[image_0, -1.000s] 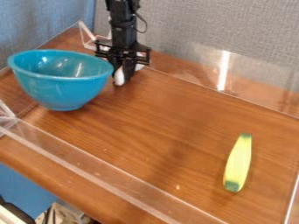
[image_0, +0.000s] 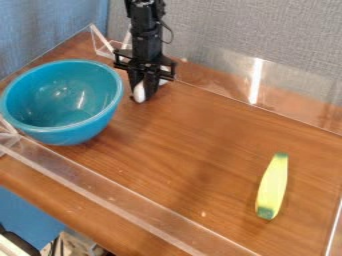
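Observation:
My black gripper (image_0: 144, 75) reaches down from the top centre, just right of a turquoise bowl (image_0: 60, 100) at the left of the wooden table. It is shut on a small white object (image_0: 139, 93), mostly hidden behind the fingers. A yellow banana-like object (image_0: 271, 186) with a green tip lies alone at the right.
Clear walls edge the wooden surface (image_0: 181, 170) along the back and front. The middle and front of the table are clear. Fabric-covered walls stand behind.
The turquoise bowl has moved a little toward the front and tipped slightly in view. My gripper and the white object have shifted only slightly.

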